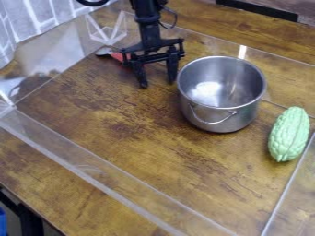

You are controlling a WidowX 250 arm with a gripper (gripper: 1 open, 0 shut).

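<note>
My black gripper [153, 61] is low over the table at the back, just left of a large steel pot [222, 77]. A red object [117, 57] with a lighter part lies behind and left of it, partly hidden. The fingers are open, and nothing is between them. A pale green, bumpy bitter melon [288, 134] lies to the right of the pot.
The wooden table [123, 157] is clear across the front and left. Clear plastic edging runs along its sides, and a wooden strip [259, 9] runs along the back.
</note>
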